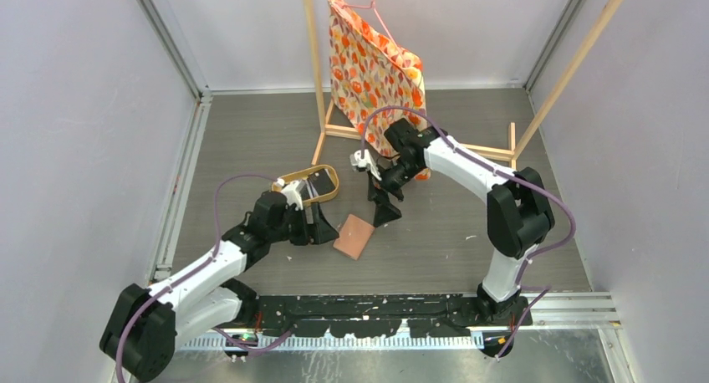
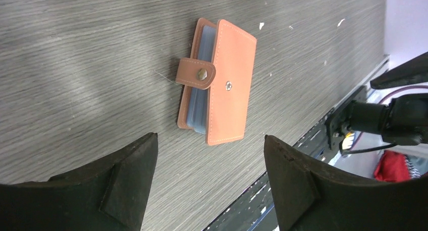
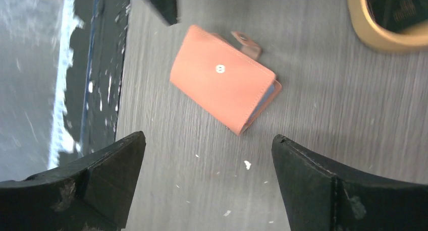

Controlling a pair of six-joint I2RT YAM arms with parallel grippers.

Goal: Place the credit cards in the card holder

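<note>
The peach card holder (image 1: 354, 237) lies on the grey floor between my grippers. In the left wrist view its flap (image 2: 196, 72) with a snap sticks out beside blue-grey sleeves (image 2: 201, 110), and the cover (image 2: 232, 90) lies over the rest; whether cards are inside I cannot tell. My left gripper (image 1: 322, 226) stands open, left of and slightly above the holder. My right gripper (image 1: 382, 203) is open, above and to its upper right. Neither holds anything. A yellow tray (image 1: 328, 196) behind the left gripper holds dark items, too small to identify surely.
A wooden rack (image 1: 468, 149) with hanging orange patterned fabric (image 1: 372, 74) stands at the back. The black front rail (image 1: 368, 303) edges the workspace. The floor at right and far left is clear.
</note>
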